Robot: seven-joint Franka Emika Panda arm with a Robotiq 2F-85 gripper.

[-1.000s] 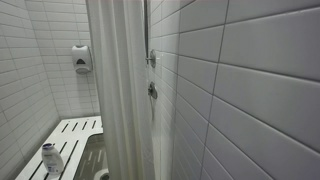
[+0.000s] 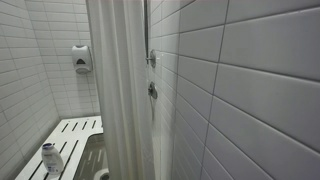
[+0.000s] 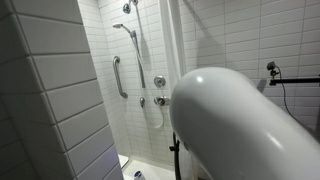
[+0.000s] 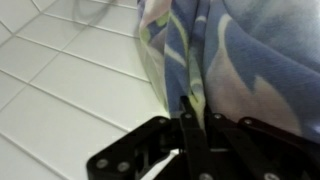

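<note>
In the wrist view my gripper is shut on a patterned cloth (image 4: 262, 62), blue-grey with pale and greenish shapes. The cloth gathers into folds where the fingers pinch it and spreads over the upper right of that view. How far it extends beyond the frame cannot be seen. White tiles (image 4: 75, 85) lie to its left. Neither exterior view shows the gripper or the cloth; a large white rounded arm part (image 3: 235, 115) fills much of exterior view 2.
A slatted white bench (image 2: 80, 128) bears a white bottle (image 2: 52, 158) beside a shower curtain (image 2: 120, 85). On the far wall hangs a dispenser (image 2: 82, 59). Exterior view 2 shows a grab bar (image 3: 119, 76) and a hand shower (image 3: 121, 27). Tiled walls close in on both sides.
</note>
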